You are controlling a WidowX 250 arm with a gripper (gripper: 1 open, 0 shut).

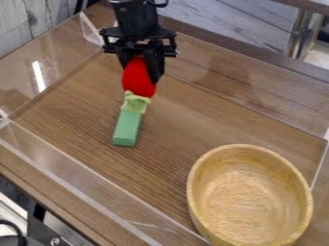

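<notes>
My gripper point(139, 60), a black arm reaching in from the top, is shut on a red object point(139, 77) with a pale yellow-green lower end point(137, 102). It is held above a green rectangular block point(126, 127) on the wooden table, with the pale end overlapping the block's upper part in this view; whether they touch I cannot tell.
A large yellow round bowl point(249, 194) sits at the lower right. The wooden table point(244, 96) is clear to the right and left of the block. Walls or ledges edge the back and the upper left.
</notes>
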